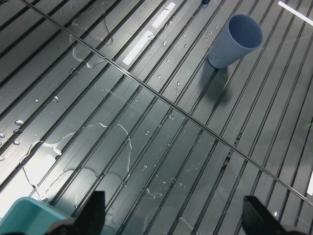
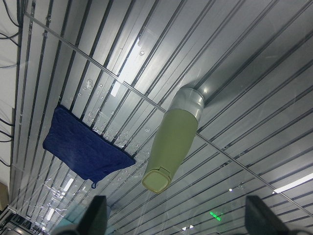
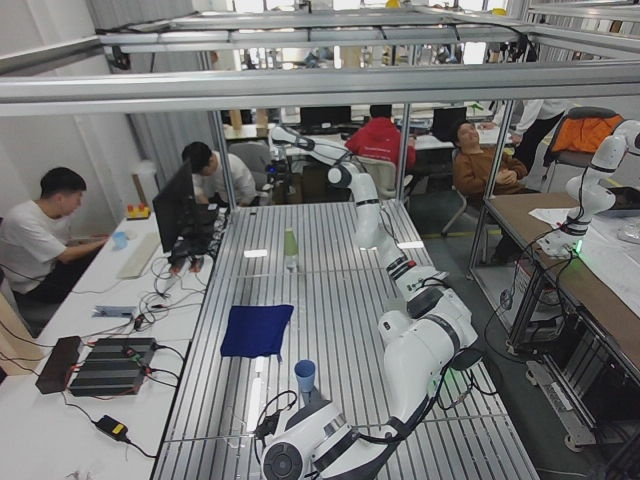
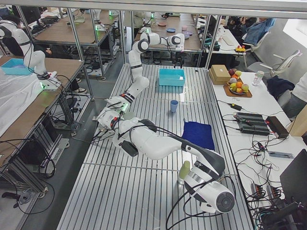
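Note:
A blue cup (image 1: pixel 230 44) stands upright on the slatted metal table (image 4: pixel 124 187), with water puddles and drops near it. A green bottle with a clear base (image 2: pixel 171 147) stands beside a folded dark blue cloth (image 2: pixel 85 144). My left gripper is open above the table near the cup and a teal bin (image 1: pixel 29 220); nothing shows between its fingers. My right gripper is open above the bottle, empty between its fingers.
A cardboard box (image 4: pixel 218 74) and a plate of fruit (image 4: pixel 238 87) are on the side desk, which also holds cables and electronics. Both arms reach over the table; its middle has free room around the cloth.

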